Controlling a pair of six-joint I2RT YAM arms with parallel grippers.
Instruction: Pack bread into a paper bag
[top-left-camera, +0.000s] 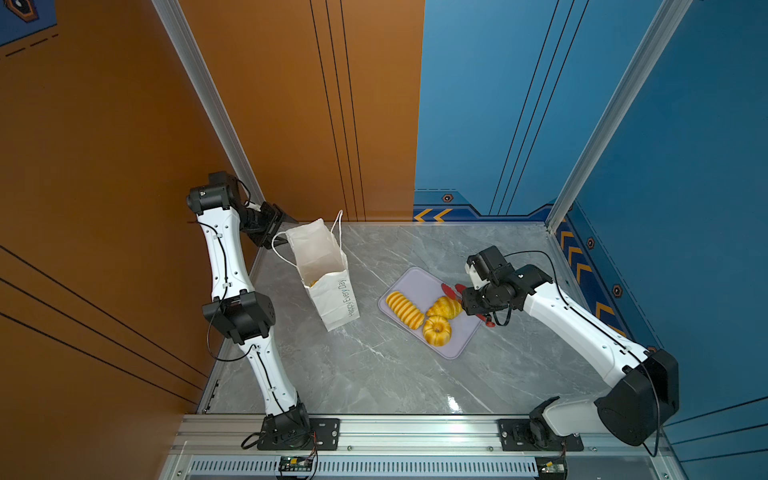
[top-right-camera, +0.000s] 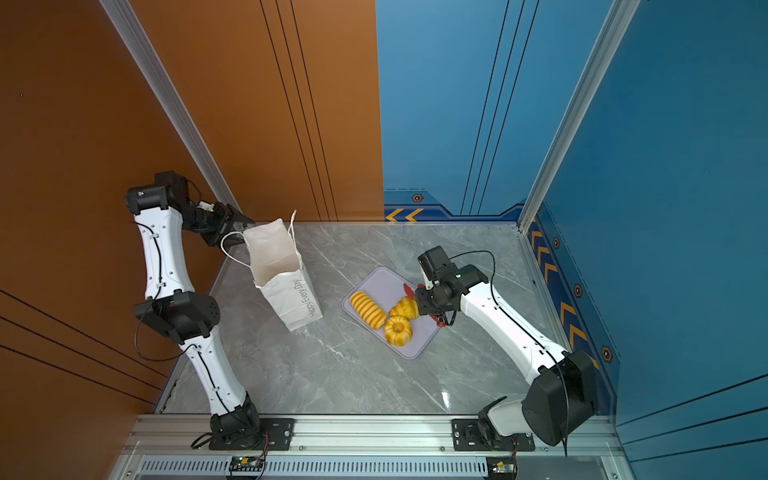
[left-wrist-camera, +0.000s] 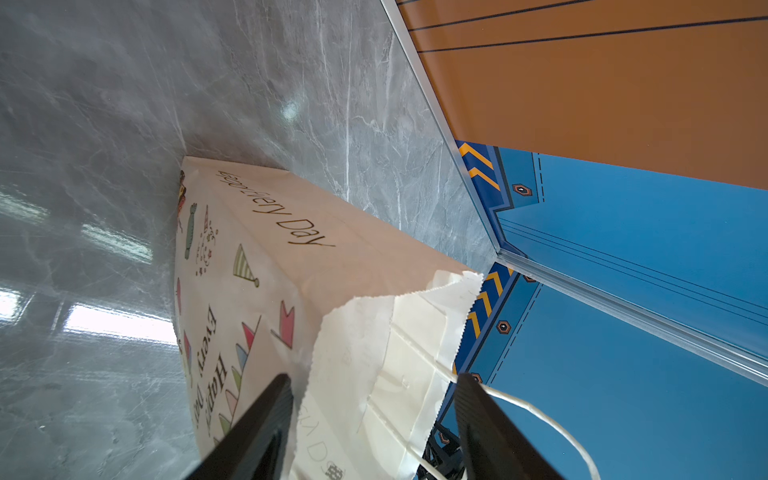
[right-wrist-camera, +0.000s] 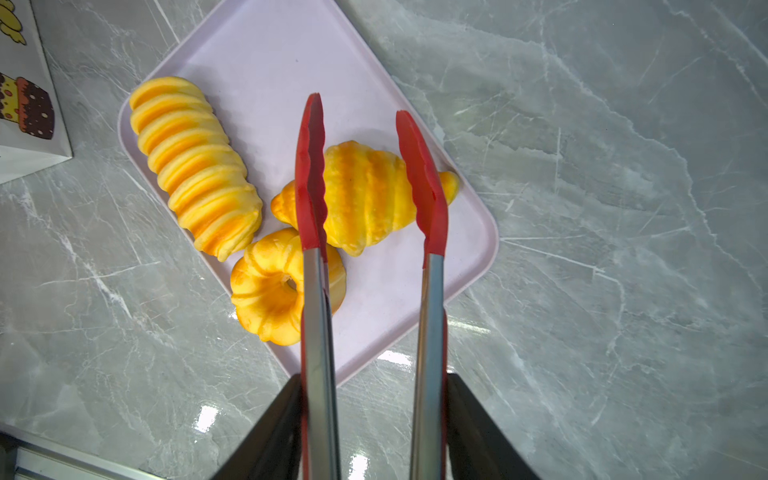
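A white paper bag (top-left-camera: 329, 292) stands upright, mouth open, on the left of the table; a small yellowish patch shows inside. Behind its left side my left gripper has its fingers apart, the bag's mouth and white handle (left-wrist-camera: 552, 420) in view beyond them. Between the spread fingers of my right gripper sit red-tipped tongs (right-wrist-camera: 424, 184), arms apart. Their tips lie over a croissant-shaped bread (right-wrist-camera: 360, 196), one at either side. A ring bread (right-wrist-camera: 272, 280) and a long ridged bread (right-wrist-camera: 196, 168) share the lilac tray (right-wrist-camera: 264, 48).
Bare grey marble table (top-left-camera: 384, 384) lies in front of the tray and to its right. Orange and blue walls (top-left-camera: 496, 104) close off the back and sides. A gap of clear table separates the bag from the tray.
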